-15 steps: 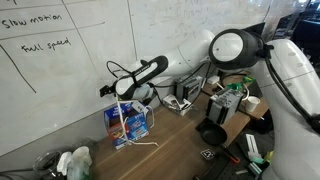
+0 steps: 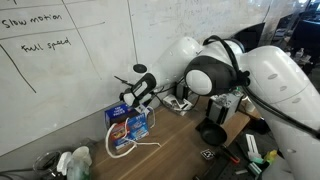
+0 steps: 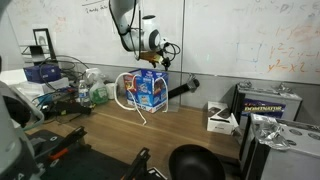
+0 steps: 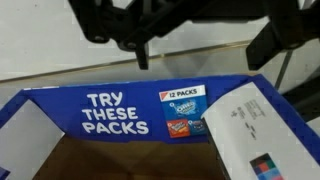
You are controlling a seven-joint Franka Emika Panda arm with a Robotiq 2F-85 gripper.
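Observation:
A blue box (image 3: 153,97) stands upright on the table near the whiteboard, with its top flaps spread open. In the wrist view, its back flap (image 4: 120,112) reads "TRY THESE PACKS", and a white-edged side flap (image 4: 262,135) rises on the right. The dark box interior (image 4: 130,160) shows along the bottom edge; I cannot make out any contents. My gripper is open above the box's back edge, its fingers wide apart and nothing visible between them. From the side, the gripper (image 2: 130,98) is just over the box top.
A white cable (image 3: 122,98) loops beside the box. A black pan (image 3: 196,160) lies on the table, with a toaster (image 3: 268,108) and a white box (image 3: 221,118) to its right. Bare wood (image 2: 172,140) spreads in front of the blue box.
The arm has come lower, and my gripper has shifted right and slightly down over the box in exterior view 1. The box appears to stay in place.

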